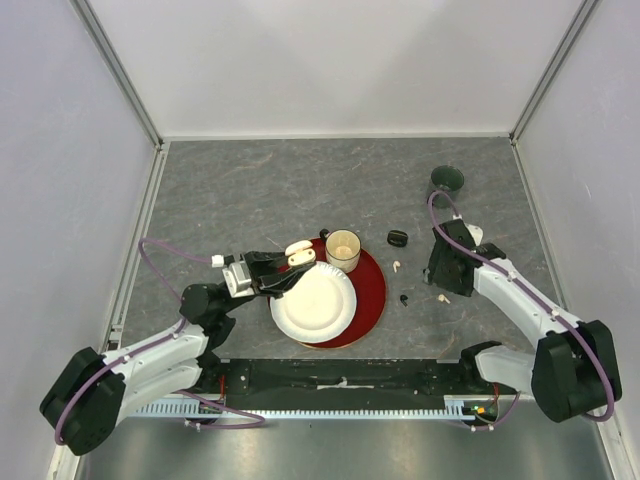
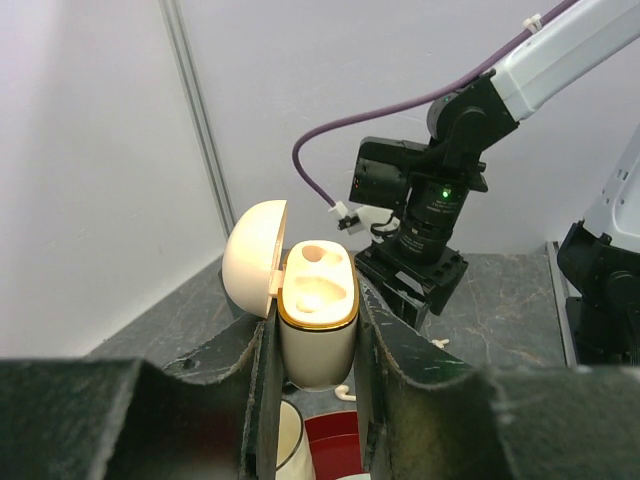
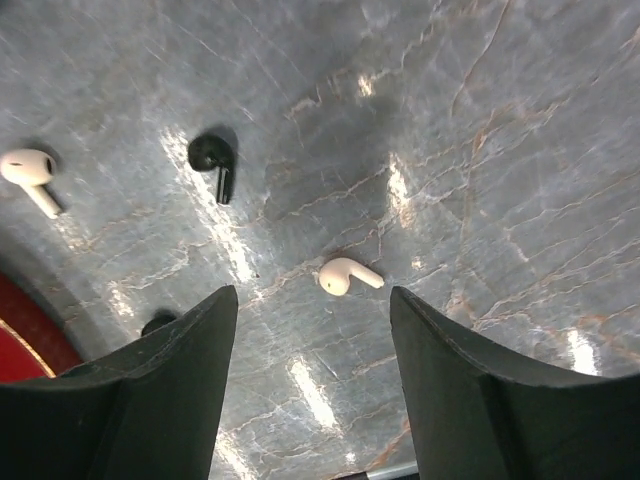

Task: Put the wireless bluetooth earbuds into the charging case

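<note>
My left gripper (image 1: 285, 262) is shut on the white charging case (image 2: 318, 315), whose lid stands open; two sockets show in its top, with no earbud visible in them. Above the table on the right, my right gripper points down with its fingers apart and nothing between them. Just beyond its fingertips lies a white earbud (image 3: 336, 277), flat on the grey table. A second white earbud (image 3: 29, 171) lies farther left in the right wrist view, and a black earbud (image 3: 213, 156) between the two.
Near the left arm, a red plate (image 1: 374, 300) carries a white plate (image 1: 312, 312) and a beige mug (image 1: 343, 250). A black case (image 1: 397, 238), another black earbud (image 1: 404, 299) and a dark cup (image 1: 447, 180) stand or lie to its right.
</note>
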